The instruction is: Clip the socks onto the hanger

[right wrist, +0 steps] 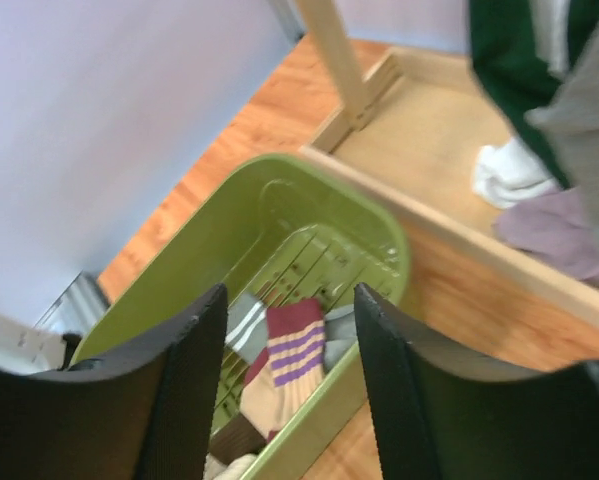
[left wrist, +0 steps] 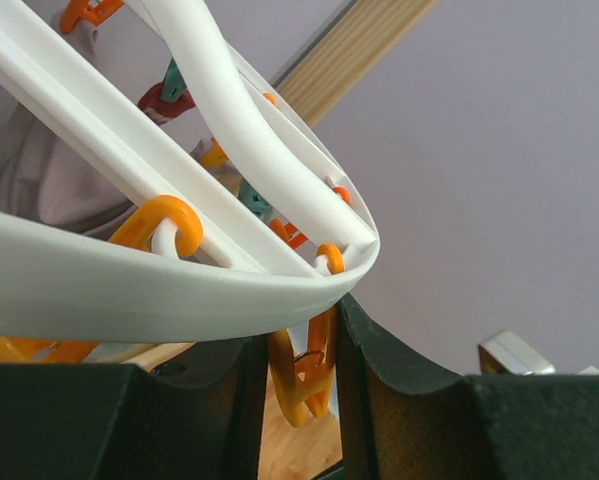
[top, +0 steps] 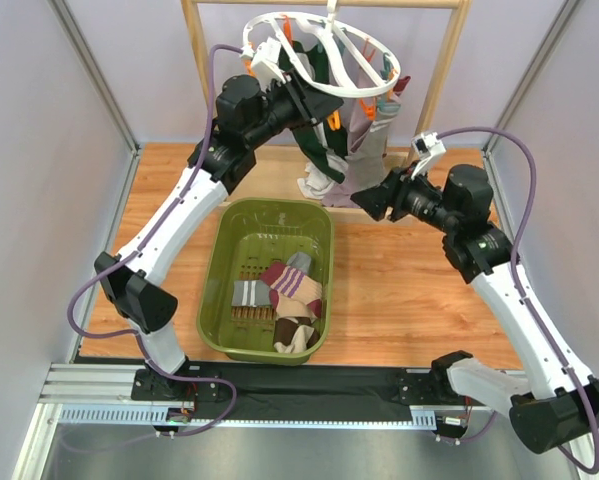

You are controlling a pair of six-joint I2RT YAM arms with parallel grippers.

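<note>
The white round hanger (top: 321, 88) with orange clips hangs from a wooden frame, dark, pink and grey socks (top: 369, 150) on it. My left gripper (top: 304, 100) is at the hanger's front; in the left wrist view its fingers flank an orange clip (left wrist: 284, 385) below the rim, partly open or closing, hard to tell. My right gripper (top: 384, 200) stands open, lower right of the hanger, nothing between its fingers. A green bin (top: 219, 330) holds several socks, including a striped one (right wrist: 294, 360).
A wooden tray (top: 269, 175) lies beneath the frame, white and mauve cloth in it. The wooden floor (top: 429, 310) right of the bin is clear. Grey walls stand at both sides.
</note>
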